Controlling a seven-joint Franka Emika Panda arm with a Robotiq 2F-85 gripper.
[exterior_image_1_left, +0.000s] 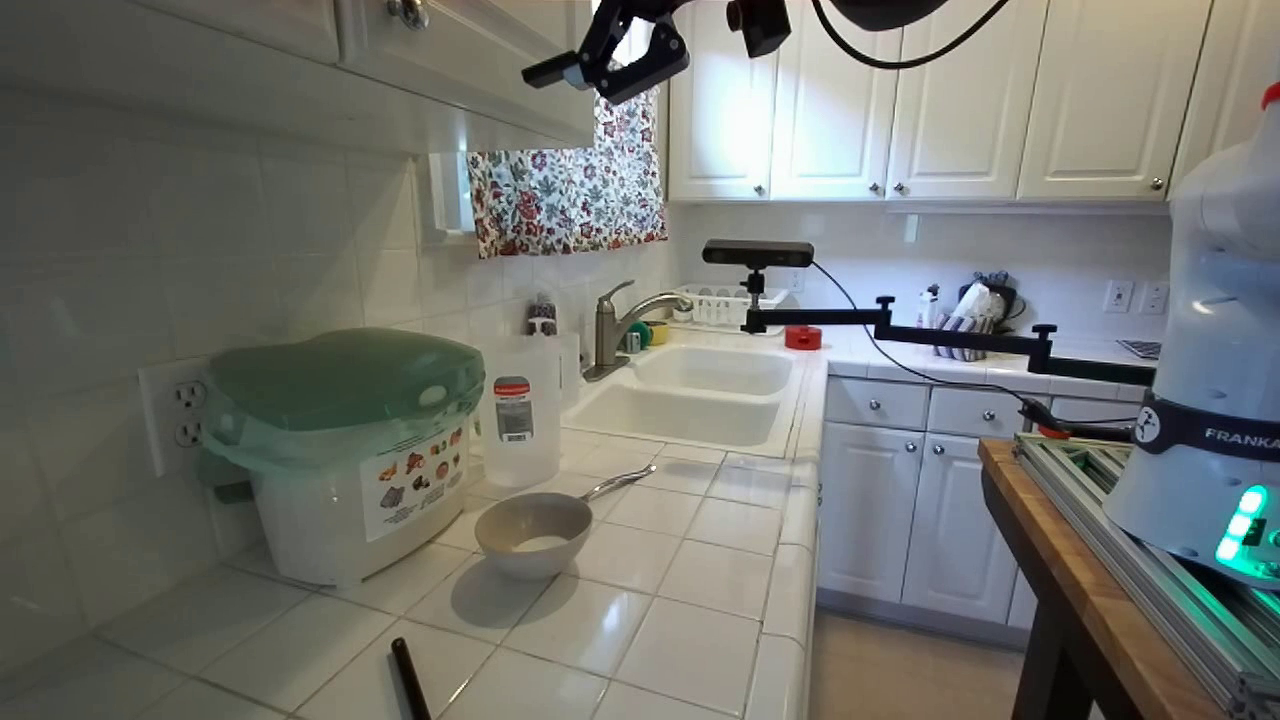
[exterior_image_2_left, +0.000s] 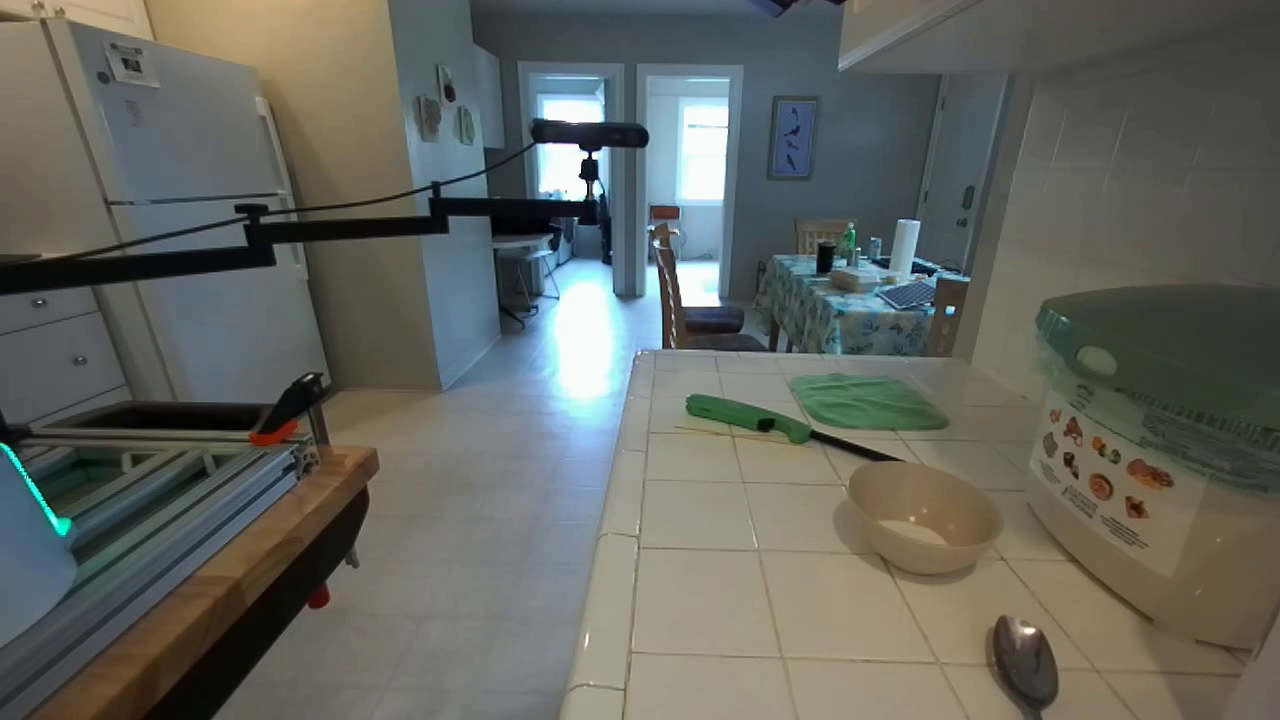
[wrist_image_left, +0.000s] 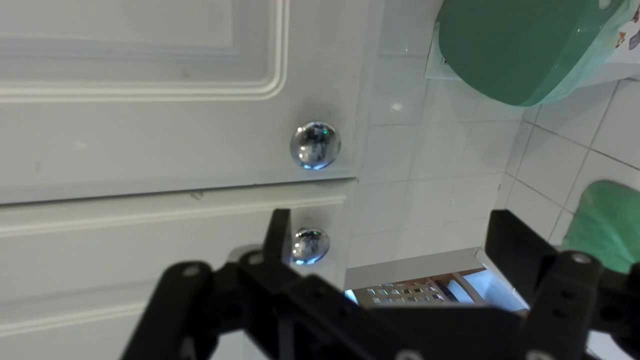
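Observation:
My gripper (exterior_image_1_left: 587, 82) hangs high over the counter, near the upper cabinet door (exterior_image_1_left: 480, 54), with its fingers apart and nothing between them. In the wrist view the two dark fingers of the gripper are spread wide. A round chrome knob (wrist_image_left: 315, 145) on one white door lies ahead of them. The second knob (wrist_image_left: 310, 246) shows just beside the left finger, on the neighbouring door; whether they touch cannot be told. Both doors look closed. Exterior view 2 does not show the fingers.
Below stand a green-lidded bin (exterior_image_1_left: 348, 444), a clear bottle (exterior_image_1_left: 521, 414) and a bowl (exterior_image_2_left: 924, 516). A spoon (exterior_image_2_left: 1024, 662), a green-handled long-necked lighter (exterior_image_2_left: 750, 416) and a green cloth (exterior_image_2_left: 869, 401) lie on the tiles. The counter's front edge is largely clear.

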